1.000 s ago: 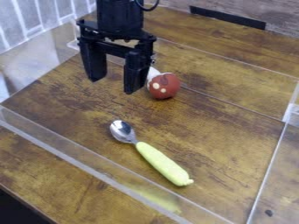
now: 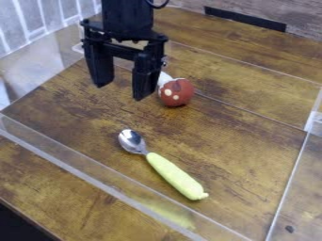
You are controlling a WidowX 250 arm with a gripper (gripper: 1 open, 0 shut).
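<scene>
My black gripper (image 2: pixel 122 77) hangs open over the left-centre of the wooden table in the camera view, its two fingers apart with nothing seen between them. Just right of it and partly behind it lies a red spotted round object (image 2: pixel 178 93), with a white item (image 2: pixel 165 77) behind that. A spoon with a silver bowl (image 2: pixel 134 141) and a pale yellow handle (image 2: pixel 174 173) lies on the table below the gripper, angled toward the lower right.
Clear plastic walls edge the wooden table (image 2: pixel 257 113) on the left, front and right. The right and back parts of the table are free. A dark strip (image 2: pixel 246 15) runs beyond the far edge.
The gripper has shifted very slightly. The objects on the table have not moved.
</scene>
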